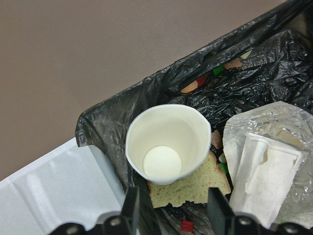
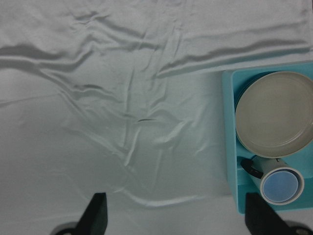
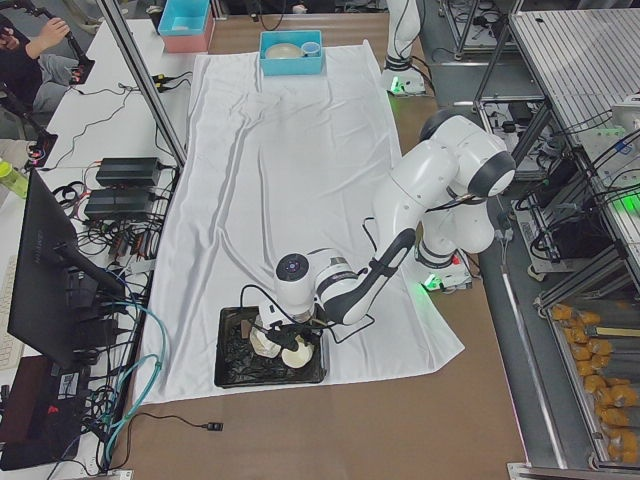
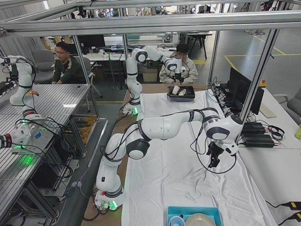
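A white paper cup [image 1: 167,125] rests on a bread slice [image 1: 188,193] in the black-lined bin [image 3: 230,367]. Beside it lie clear plastic and a white crumpled container [image 1: 261,178]. My left gripper stands open above the bin, its fingertips below the cup in the wrist view, nothing seen between them but what lies beneath. My right gripper [image 4: 214,157] hangs over the white cloth, open, with only cloth between its fingers in the right wrist view.
A blue tub [image 2: 230,127] with a plate [image 2: 274,112] and a mug [image 2: 279,186] stands at the cloth's far end from the bin. The cloth between is clear. A monitor [image 3: 50,280] and cables line one side.
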